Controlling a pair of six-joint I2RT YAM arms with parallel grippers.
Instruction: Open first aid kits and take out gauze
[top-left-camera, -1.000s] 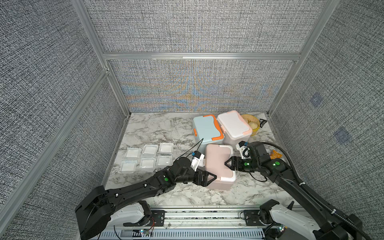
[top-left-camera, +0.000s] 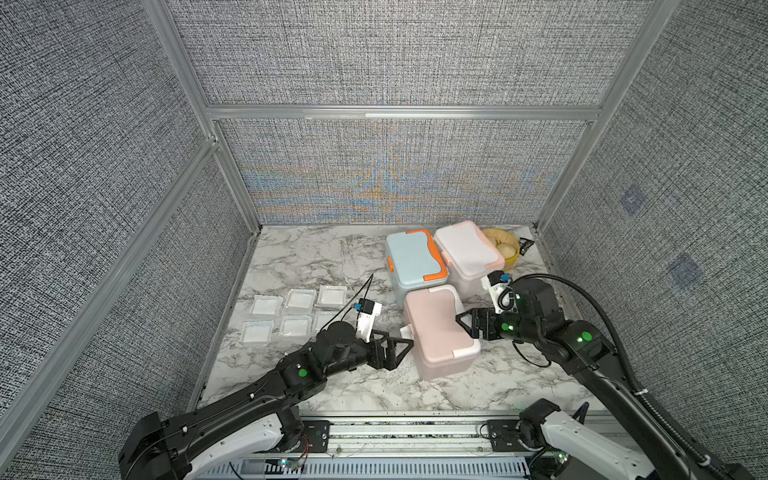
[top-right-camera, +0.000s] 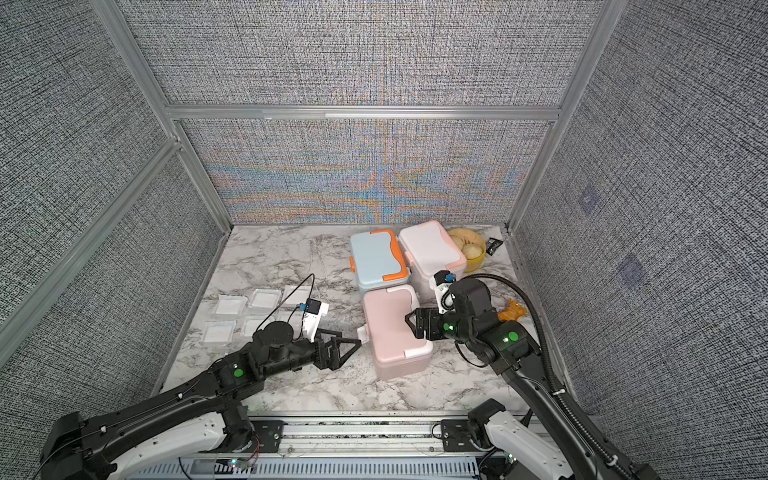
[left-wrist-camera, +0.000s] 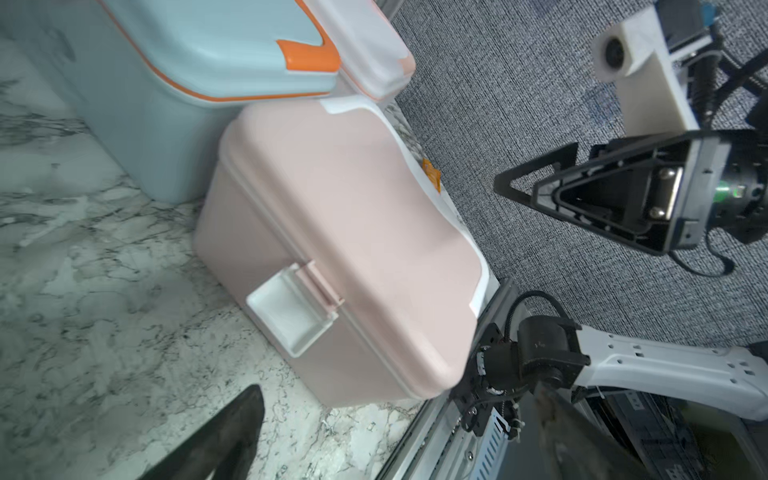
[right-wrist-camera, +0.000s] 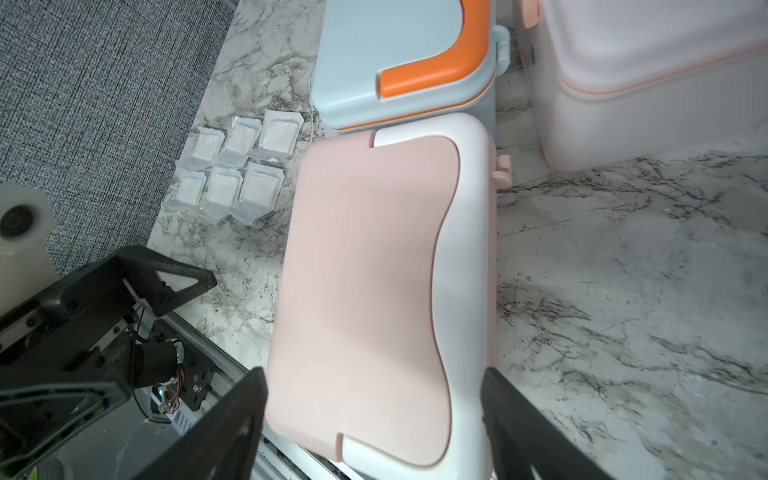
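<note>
A pink first aid kit (top-left-camera: 438, 324) with a white handle stands near the table's front, its lid down. On its left side the white latch (left-wrist-camera: 290, 310) sticks out from the wall. My left gripper (top-left-camera: 406, 349) is open just left of the kit, with nothing between its fingers. Over the kit's right side hangs my right gripper (top-right-camera: 410, 321), its fingers part open around no object, the kit's right edge below its right finger (right-wrist-camera: 528, 424). Behind stand a blue kit (top-left-camera: 416, 260) with an orange handle and a white-pink kit (top-left-camera: 468, 249), both closed.
Several clear trays with white pads (right-wrist-camera: 260, 185) lie on the left. A yellow bowl (top-left-camera: 501, 246) and a black packet (top-right-camera: 494, 246) sit at the back right, an orange item (top-right-camera: 513, 310) at the right. The back left table is free.
My left gripper has drawn back leftward from over the pink kit. The kit has turned slightly. My right gripper has shifted a little to the right and up.
</note>
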